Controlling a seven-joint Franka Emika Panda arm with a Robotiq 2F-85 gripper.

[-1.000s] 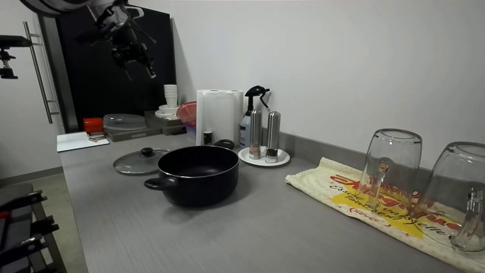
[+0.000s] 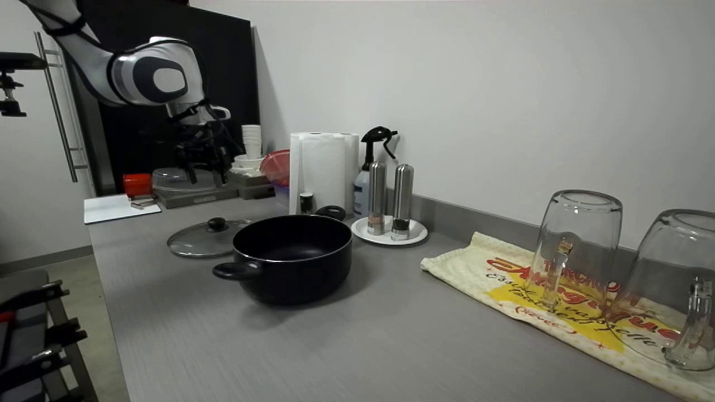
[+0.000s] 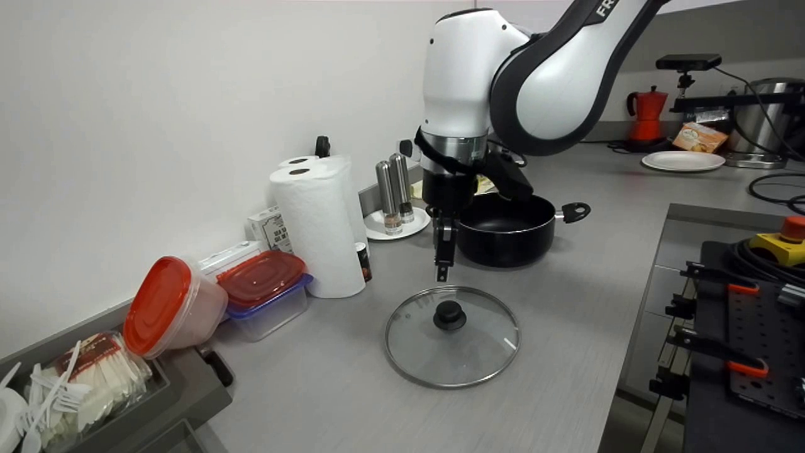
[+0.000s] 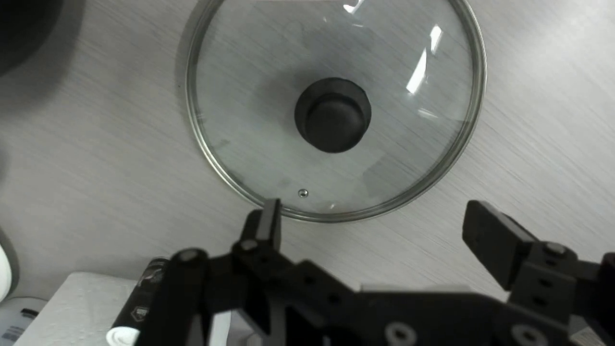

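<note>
A round glass lid (image 3: 483,347) with a metal rim lies flat on the counter, its black knob (image 4: 334,116) facing up. In the wrist view the knob sits beyond my fingertips, toward the top of the picture. My gripper is open, its fingers spread wide with nothing between them. Seen from exterior view 1, the gripper (image 2: 206,180) hangs in the air above the lid (image 2: 201,240), not touching it. The black pot (image 2: 295,268) stands uncovered beside the lid, and its inside looks empty.
Paper towel rolls (image 3: 317,234), a small dark jar (image 3: 363,261) and a white plate with two grinders (image 3: 390,226) line the wall side. Plastic containers (image 3: 264,283) stand farther along. Glass mugs (image 2: 576,248) rest on a cloth (image 2: 469,264). The counter's front part is clear.
My arm has come down from high up, and the gripper is now much lower, closer to the counter. The lid and pot have stayed in place.
</note>
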